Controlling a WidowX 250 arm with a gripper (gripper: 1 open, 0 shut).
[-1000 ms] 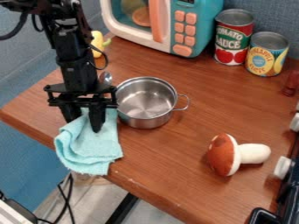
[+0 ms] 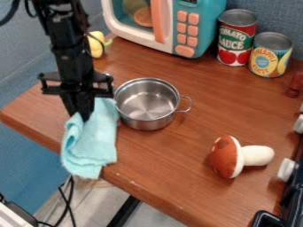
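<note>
The black robot arm reaches down from the upper left, its gripper [image 2: 81, 108] shut on a light teal cloth [image 2: 90, 146] near the left edge of the wooden table. The cloth hangs below the fingers, over the table's front-left edge. Just right of the cloth stands a steel pot [image 2: 147, 104] with wire handles.
A toy microwave [image 2: 166, 25] stands at the back, with a tomato can [image 2: 236, 40] and a yellow-labelled can [image 2: 270, 55] to its right. A toy mushroom [image 2: 236, 156] lies front right. Black and white gear [image 2: 284, 191] lines the right edge. The table's middle is fairly clear.
The gripper has moved slightly left and up, gripping the cloth, which now hangs narrower, still right by the pot.
</note>
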